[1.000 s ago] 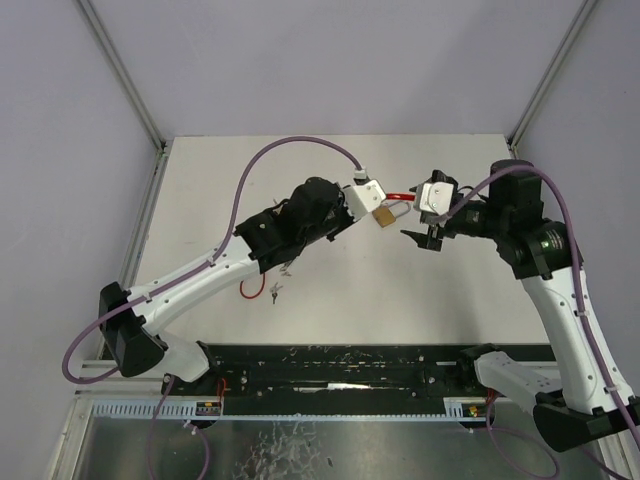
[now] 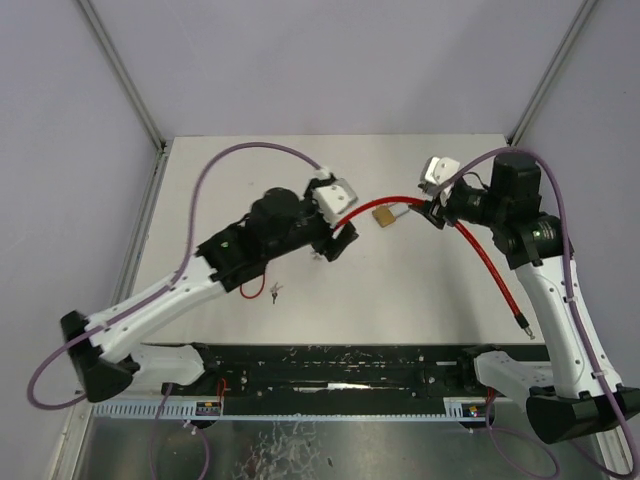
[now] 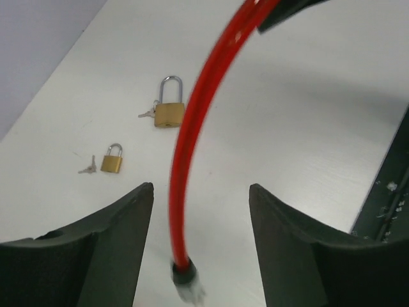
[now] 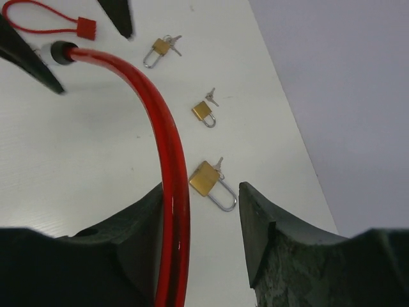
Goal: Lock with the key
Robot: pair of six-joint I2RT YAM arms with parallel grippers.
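Note:
A long red flexible rod with a metal tip (image 2: 485,265) passes through my right gripper (image 2: 435,210) and runs on to my left gripper (image 2: 335,232). In the left wrist view its blurred end lies between the left gripper's black fingers (image 3: 102,243); in the right wrist view it runs between the right fingers. Whether either grips it is unclear. Brass padlocks with keys lie on the table, a large one (image 4: 204,178), a middle one (image 3: 111,163) and another padlock (image 4: 161,48); a red lock (image 4: 86,29) has a wire loop.
The white table (image 2: 210,180) has bare room around the locks. A dark edge (image 2: 380,355) runs along the front, and grey walls stand at the sides and back.
My left gripper has pulled back to the left, blurred in motion. The right arm shifted out and back. The red rod now arches between them.

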